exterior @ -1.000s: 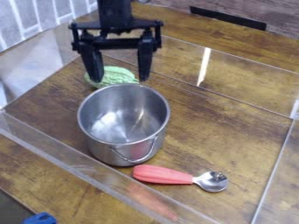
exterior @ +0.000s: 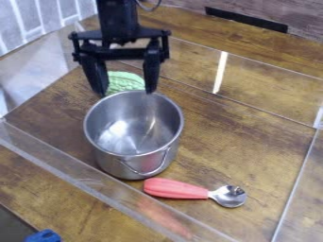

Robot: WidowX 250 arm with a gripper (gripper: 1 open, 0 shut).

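Note:
The black gripper [exterior: 127, 76] hangs open above the back rim of a steel pot [exterior: 132, 142], its two fingers spread with nothing held between them. Behind the pot, partly hidden by the gripper, lies a pale green ridged object [exterior: 124, 83], resembling a cabbage or lettuce leaf. A scoop with a pink handle [exterior: 177, 189] and a metal head lies on the wooden surface at the pot's front right.
Clear low walls [exterior: 221, 71] border the wooden work area. The floor right of the pot is bare. A blue object [exterior: 42, 235] sits at the bottom left corner, outside the walls.
The gripper has shifted slightly left and down compared with a second ago. The pot and scoop are unmoved.

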